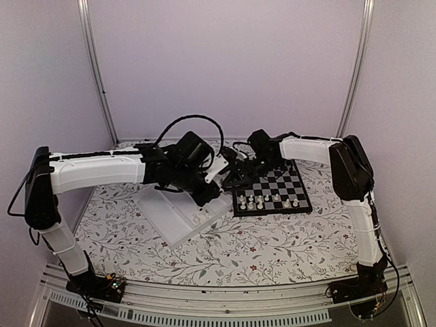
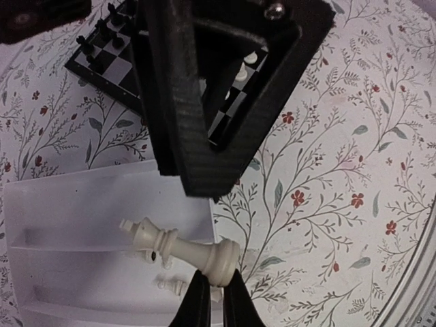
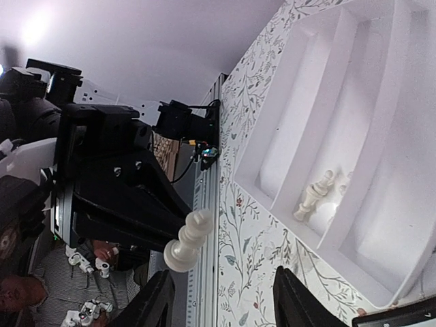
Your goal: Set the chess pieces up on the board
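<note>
A white chess piece, tall with a crown top, is held by my left gripper, shut on it near the base, above the white tray; it also shows in the right wrist view [image 3: 194, 235]. My right gripper is open, fingers empty, facing the held piece and tray. The chessboard [image 1: 279, 184] carries black pieces at the back and several white pieces along the front. More white pieces [image 3: 310, 197] lie in the tray's middle compartment.
The tray sits left of the board on a floral table. The table's front is clear. Both arms are close together over the gap between tray and board, partly hiding the back of each from the top view.
</note>
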